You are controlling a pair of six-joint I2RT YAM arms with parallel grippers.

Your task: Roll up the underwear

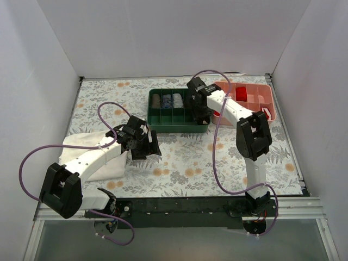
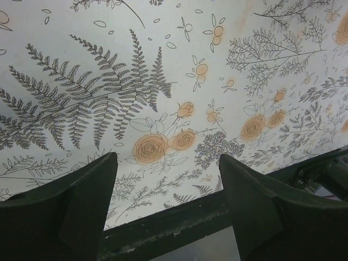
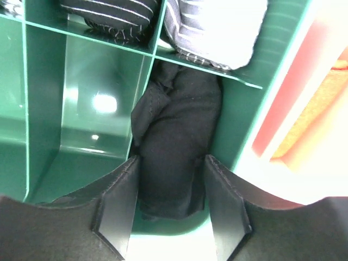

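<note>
A black folded underwear (image 3: 174, 130) lies in the front right compartment of the green divided box (image 1: 168, 129). My right gripper is over it, open, its fingertips at either side of the cloth. In the top view it hides most of that compartment. My left gripper hangs open over the bare patterned table left of centre, nothing between its fingers. Striped rolled pieces (image 3: 209, 27) fill compartments behind the black one; other rolls (image 1: 167, 101) sit in the box's back row.
A pink divided box (image 1: 250, 87) with red items (image 1: 241, 94) stands right of the green one. A white cloth (image 1: 81, 138) lies at the left under the left arm. The front middle of the table (image 1: 179, 157) is clear.
</note>
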